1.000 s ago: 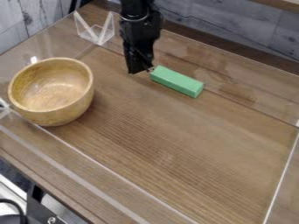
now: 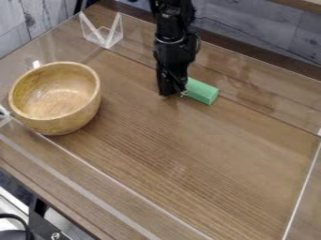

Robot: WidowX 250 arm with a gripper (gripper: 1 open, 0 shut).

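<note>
The black gripper [image 2: 174,82] reaches down from the top centre to a green block [image 2: 200,92] on the wooden table [image 2: 175,169], its tip at the block's left end and covering part of it. Whether the fingers are open or shut on the block is hard to make out.
A large tan bowl [image 2: 55,103] sits at the left. A clear V-shaped stand [image 2: 103,30] stands near the back left edge. The front and right of the table are clear.
The gripper has moved right and onto the left end of the green block, which now shows less of its length. The bowl has not moved.
</note>
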